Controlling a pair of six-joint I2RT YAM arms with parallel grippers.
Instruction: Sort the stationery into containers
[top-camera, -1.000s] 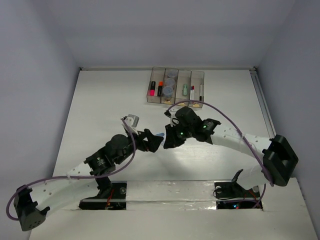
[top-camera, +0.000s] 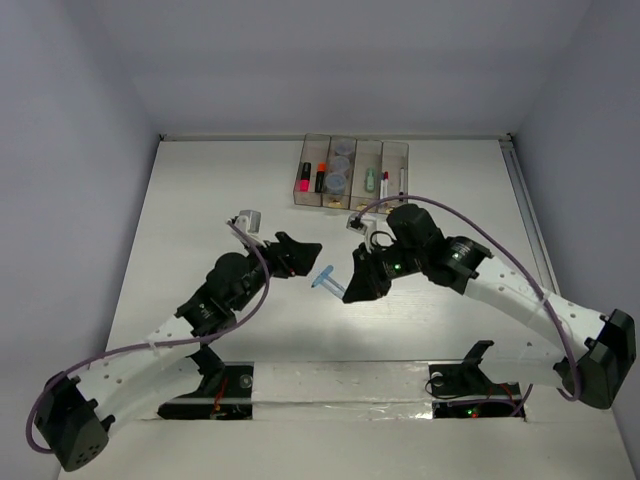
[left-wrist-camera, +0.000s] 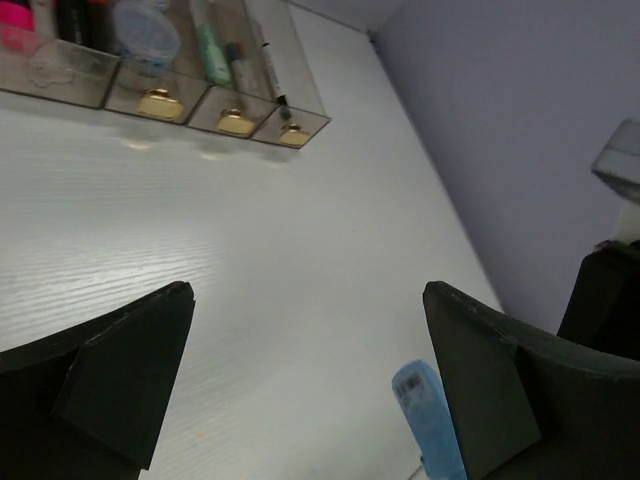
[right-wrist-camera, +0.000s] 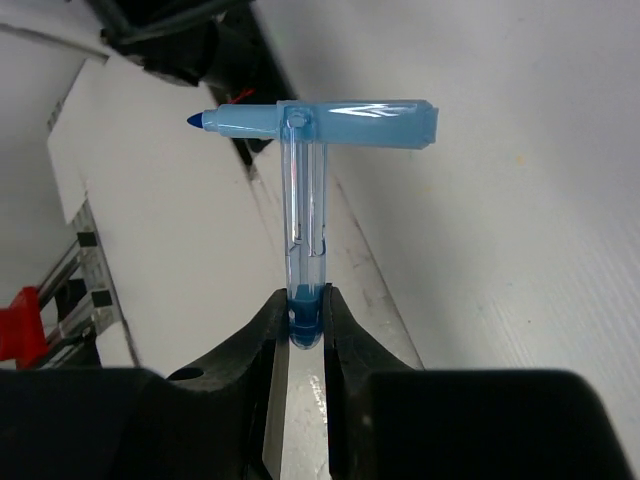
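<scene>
A light-blue marker (right-wrist-camera: 370, 124) with a dark blue tip shows in the right wrist view, lying crosswise on the top of a clear tube-like piece (right-wrist-camera: 305, 220). My right gripper is shut on the lower blue end of that clear piece. Left of it in the top view, my left gripper (top-camera: 318, 258) stands open, apart from the clear piece (top-camera: 328, 283). Between its fingers the left wrist view shows bare table, with the marker's blue end (left-wrist-camera: 425, 410) near the right finger. The divided clear organizer (top-camera: 310, 198) stands at the back.
Inside the organizer are pink and orange-capped markers (top-camera: 304, 180), round clear tubs (top-camera: 336, 184), a green item (top-camera: 370, 180) and thin pens (top-camera: 384, 184). The white table (top-camera: 200, 190) is clear around both arms; grey walls enclose it.
My right gripper has moved right and slightly toward the front with the clear piece, widening the gap to the left gripper. The left gripper has shifted a little farther back. The organizer has not moved.
</scene>
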